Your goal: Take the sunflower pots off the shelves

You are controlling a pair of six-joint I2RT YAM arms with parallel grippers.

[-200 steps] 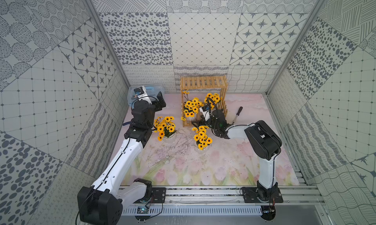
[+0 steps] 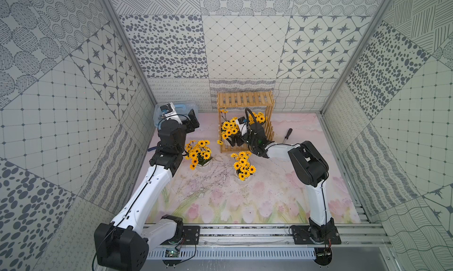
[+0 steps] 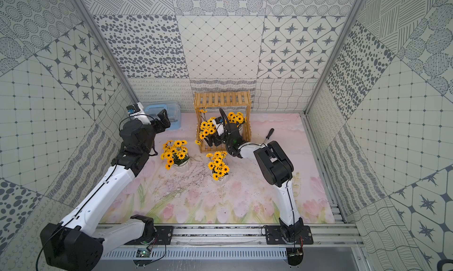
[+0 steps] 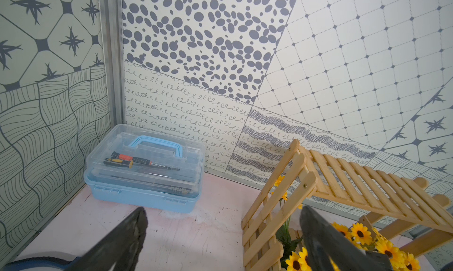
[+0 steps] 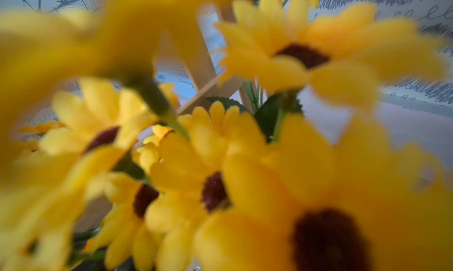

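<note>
The wooden shelf (image 2: 245, 100) stands at the back centre. Inside it, on the lower level, are a left sunflower pot (image 2: 229, 126) and a right sunflower pot (image 2: 260, 118). Low at the left one's front is my right gripper (image 2: 235, 141), its fingers apart; whether they reach around the pot cannot be made out. Blossoms (image 5: 214, 191) fill the right wrist view and cover those fingers. On the table in front of the shelf are two more sunflower pots, one to the left (image 2: 199, 153) and one nearer the middle (image 2: 243, 166). My left gripper is open and empty, left of the shelf.
A clear-lidded blue toolbox (image 4: 146, 167) sits in the back left corner. To the right of the shelf lies a black-handled screwdriver (image 2: 288, 133). The front and right of the table are otherwise free.
My right gripper has moved left and inward, up to the front of the left pot in the shelf. The left arm has stayed still.
</note>
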